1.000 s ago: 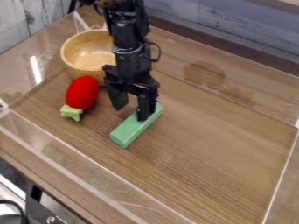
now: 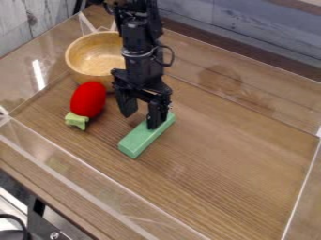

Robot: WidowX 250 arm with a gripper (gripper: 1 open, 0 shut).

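Observation:
The black robot gripper [image 2: 143, 107] hangs from the top centre, open, its fingers low over the table beside the upper end of a green block [image 2: 142, 141]. Whether the fingers touch the block is hard to tell. Left of it lies a red oval object [image 2: 88, 97], with a small pale green piece [image 2: 77, 121] just below it.
An orange-yellow bowl [image 2: 92, 49] sits at the upper left, behind the arm. The wooden table [image 2: 238, 141] is clear to the right and in front. A dark cable or object [image 2: 10, 225] is at the bottom left corner.
The gripper has shifted very slightly; the objects on the table look unmoved.

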